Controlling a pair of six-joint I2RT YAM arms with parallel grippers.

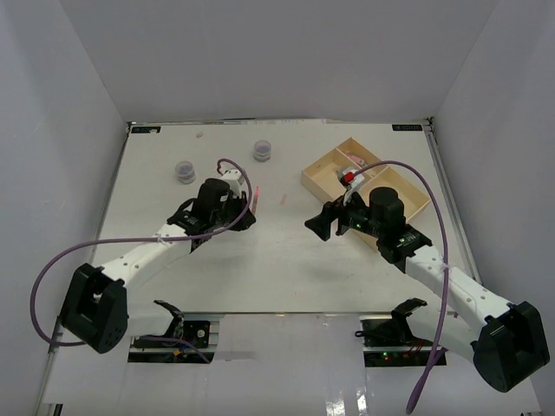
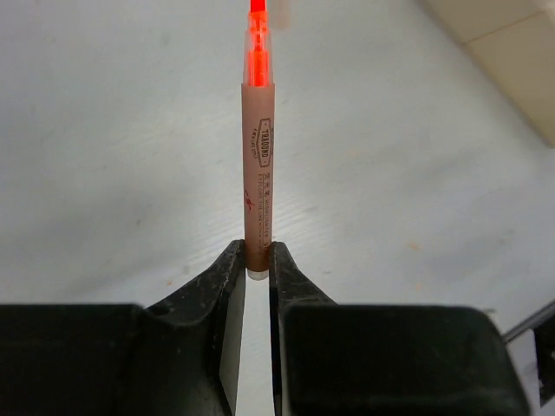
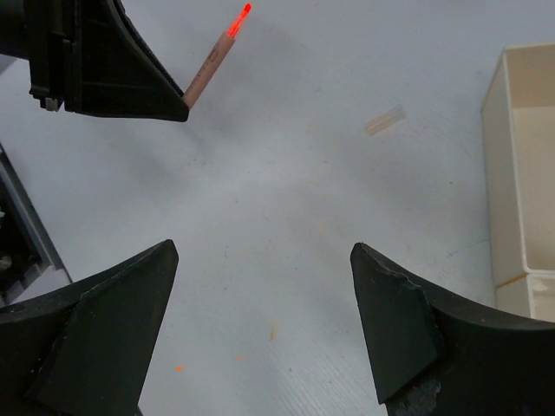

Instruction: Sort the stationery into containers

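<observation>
A pen with a pale pink printed barrel [image 2: 258, 165] and a bright red end stands in the fingers of my left gripper, which is shut on the barrel's lower end. Seen from above, the pen [image 1: 256, 198] is left of the table's middle, pointing away from the front edge. My right gripper is open, nothing between its fingers, in front of the pale divided box [image 1: 314, 187]. That box, on the right, has several compartments; small pinkish and white items [image 1: 356, 159] show in it, partly hidden by the right arm.
Two clear round containers stand at the back left, one container [image 1: 185, 172] farther left and another container [image 1: 262, 150] nearer the middle. A small translucent strip [image 3: 386, 120] lies flat between the arms. The table's front middle is clear.
</observation>
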